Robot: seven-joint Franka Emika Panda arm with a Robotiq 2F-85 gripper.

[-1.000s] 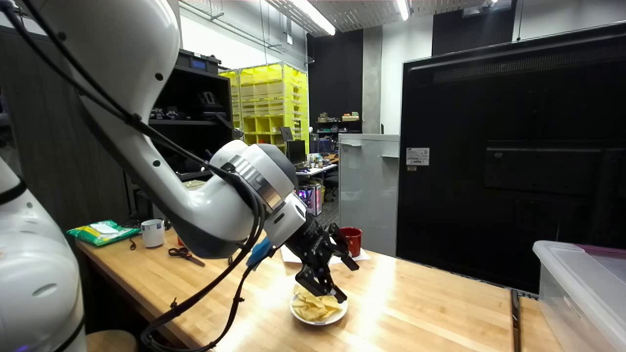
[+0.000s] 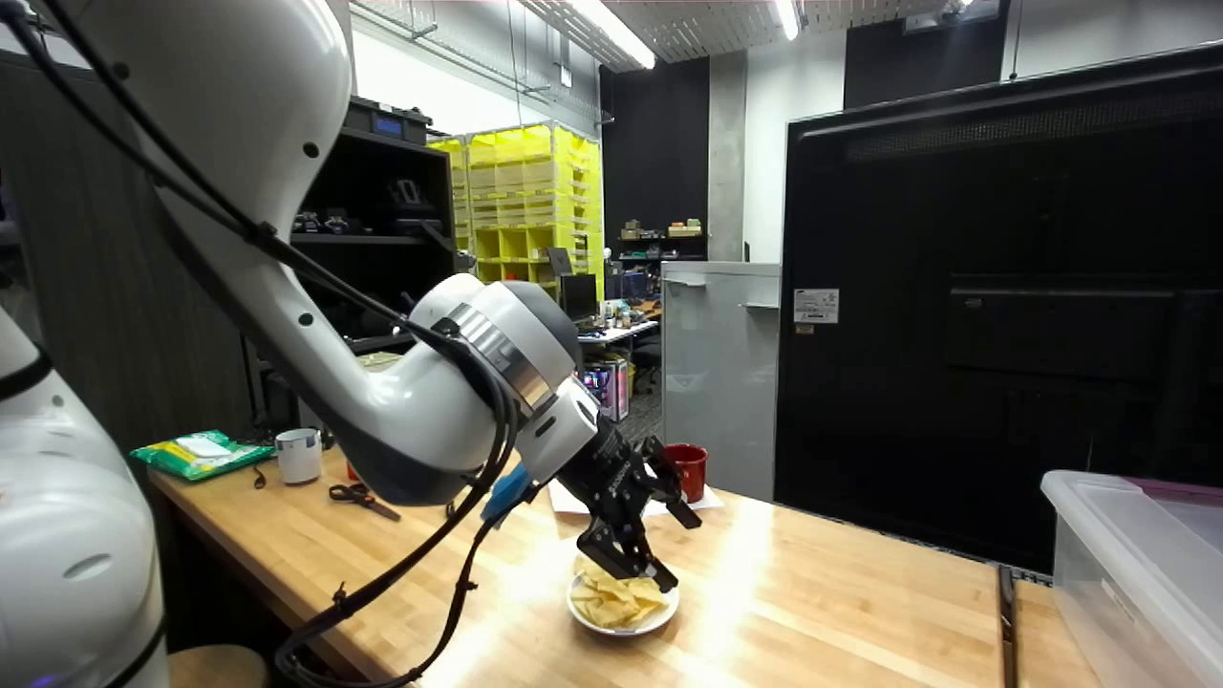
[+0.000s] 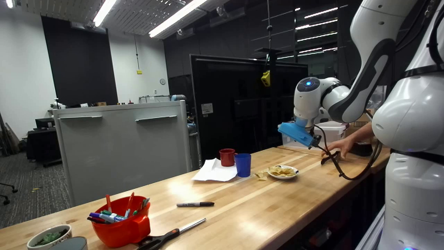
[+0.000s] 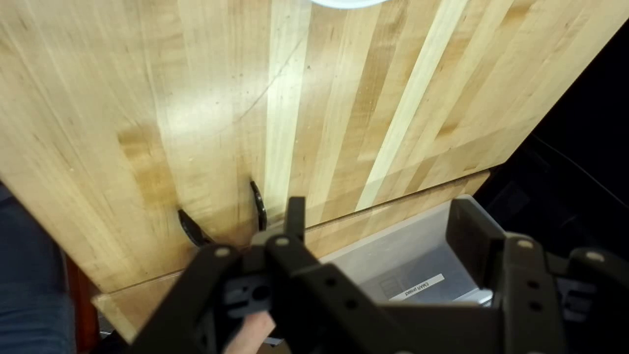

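My gripper point(image 2: 678, 550) stands open with nothing between its fingers. In exterior view 1 it appears over a white plate of chips point(image 2: 619, 597), well above the table. From the other side, exterior view 2 shows the plate of chips point(image 3: 283, 171) on the table, with some chips lying beside it. The wrist view has both fingers spread wide, and only the rim of a white plate point(image 4: 348, 3) shows at its top edge. A blue cup point(image 3: 243, 165) and a red mug point(image 3: 227, 157) stand near the plate.
A person's hand point(image 3: 342, 146) rests at a dark tool on the table, whose black tips point(image 4: 258, 203) show below. A clear bin point(image 2: 1135, 562) stands at the table's end. Marker point(image 3: 195, 204), scissors point(image 3: 168, 235) and red pen holder point(image 3: 125, 225) lie elsewhere.
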